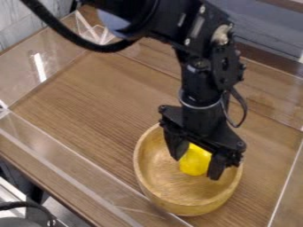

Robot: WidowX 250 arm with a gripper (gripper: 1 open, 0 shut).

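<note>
My black gripper (200, 151) reaches down from the top into a tan oval bowl (178, 197) at the lower middle. A yellow object (193, 163) lies in the bowl between the open fingers, partly hidden by them. Whether the fingers touch it, I cannot tell.
The wooden tabletop (83, 106) is clear to the left of the bowl. A clear strip edges its lower left, with dark floor and a cable beyond. A grey-blue panel runs along the back at upper right.
</note>
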